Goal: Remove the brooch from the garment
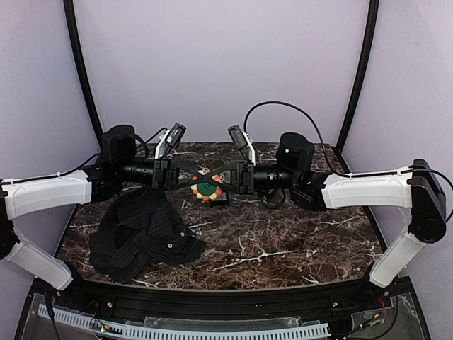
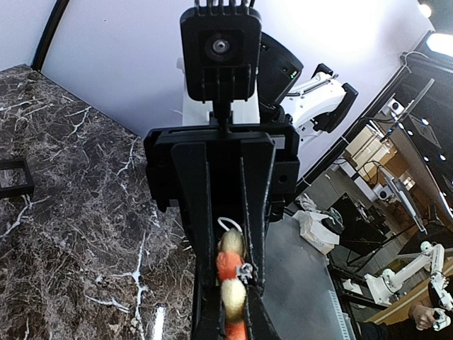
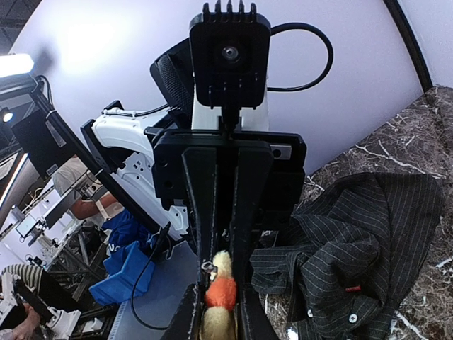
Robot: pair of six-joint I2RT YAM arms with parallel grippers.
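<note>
A flower-shaped brooch [image 1: 207, 189], green with orange and cream petals, hangs in mid-air between both grippers at the centre of the top view. My left gripper is shut on its edge, with petals and a small metal piece between the fingers. My right gripper is shut on it from the other side, a metal piece beside the petals. The two grippers' fingers overlap in the top view. The dark pinstriped garment [image 1: 141, 234] lies crumpled on the left of the table, below and apart from the brooch, also in the right wrist view [image 3: 361, 241].
A small black frame-like object [image 2: 18, 177] lies on the marble table, behind the brooch in the top view. The right half of the tabletop [image 1: 311, 248] is clear. Walls enclose the back and sides.
</note>
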